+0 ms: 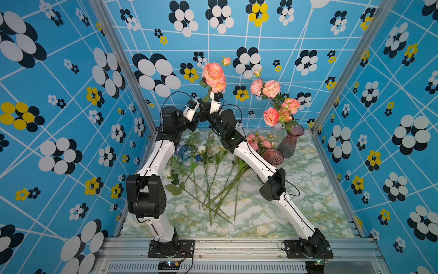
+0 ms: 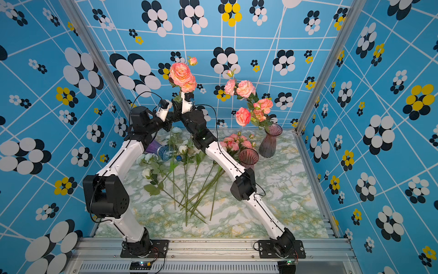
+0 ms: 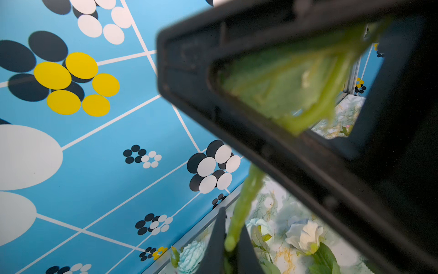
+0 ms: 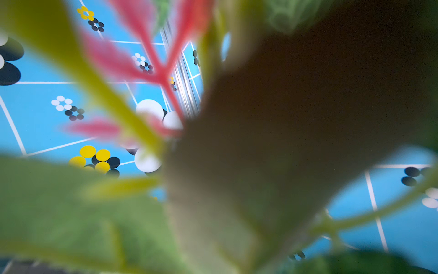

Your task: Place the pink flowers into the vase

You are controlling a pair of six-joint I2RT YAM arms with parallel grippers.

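A large pink flower [image 1: 214, 76] with a small bud rises upright above my grippers near the back wall. My right gripper [image 1: 206, 107] is shut on its stem; in the right wrist view, blurred leaves [image 4: 114, 214] hide the fingertips. Close beside it, my left gripper is shut. A green stem [image 3: 246, 196] runs down to its fingertips, but whether it is pinched I cannot tell. The tall purple-pink vase [image 1: 288, 145] stands at the back right, pink flowers [image 1: 272, 88] leaning left out of it.
A shorter pink glass vase [image 1: 272, 157] stands beside the tall one, pink blooms [image 1: 255, 142] lying behind it. Loose green stems [image 1: 219, 191] and white flowers cover the middle. A blue-purple glass vase [image 2: 164, 151] lies on its side at left. The front right tabletop [image 1: 314, 201] is clear.
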